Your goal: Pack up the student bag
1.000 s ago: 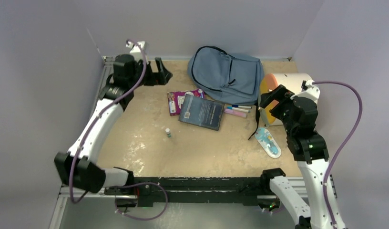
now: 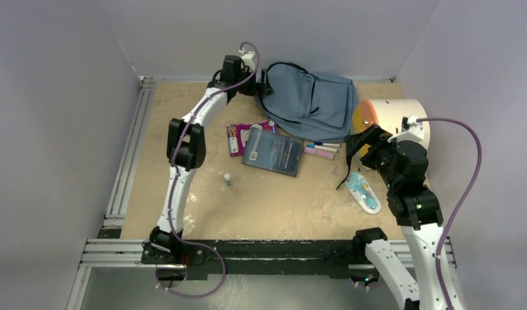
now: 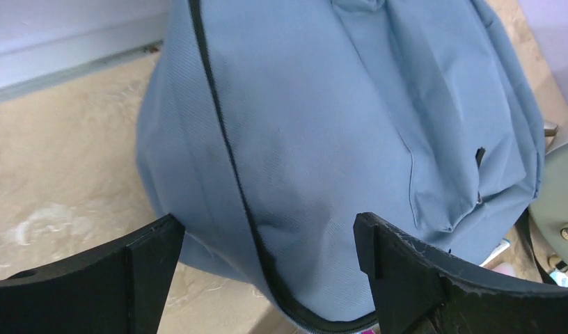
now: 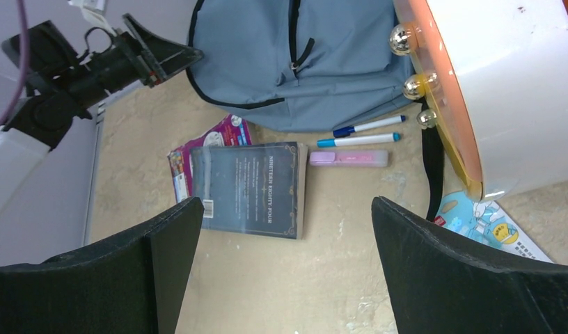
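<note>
A blue-grey backpack lies at the back of the table, its black zipper line running along the left side. My left gripper is at the bag's left edge; in the left wrist view its open fingers straddle that edge, and contact cannot be told. A dark book overlaps a purple packet in front of the bag. Two markers and a pink pen case lie beside the book. My right gripper stands open and empty above the right side. A blue patterned case lies below it.
A large white drum-like object with an orange rim and metal knobs stands at the right. A black strap hangs next to it. One small bottle stands on the open front-left table, where there is free room.
My left arm has swung right, back and down from the left side to the backpack's left edge, fingers still apart. My right gripper has shifted only slightly. The table objects have stayed put.
</note>
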